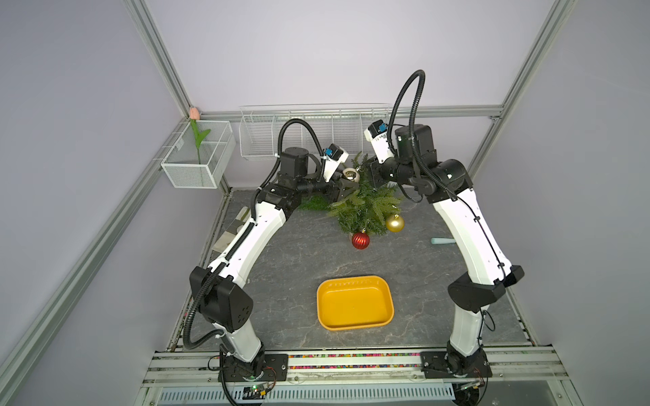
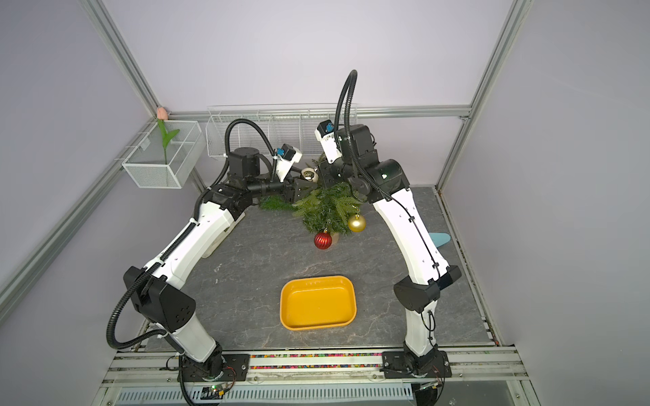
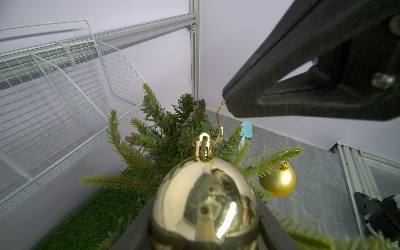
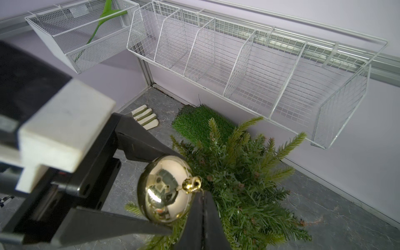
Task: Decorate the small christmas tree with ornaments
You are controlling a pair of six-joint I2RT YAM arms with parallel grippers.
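Observation:
A shiny gold ball ornament (image 3: pixel 204 200) sits squeezed between the fingers of my left gripper, its cap facing up in the left wrist view. From the cap a thin gold string loop (image 3: pixel 220 120) runs to the tips of my right gripper, which is shut on the string's end. Both grippers hover over the top of the small green tree (image 4: pixel 254 183), partly hiding it from above. On the tree's front hangs a red ribbed ornament (image 1: pixel 361 240). Further right hangs a matte gold ornament (image 1: pixel 394 223).
An empty yellow tray (image 1: pixel 355 327) lies at the front middle. White wire baskets (image 4: pixel 250 62) line the back wall. Green turf (image 4: pixel 202 125) lies behind the tree, and a light-blue tool (image 2: pixel 439 239) is at the right. Grey table around the tray is clear.

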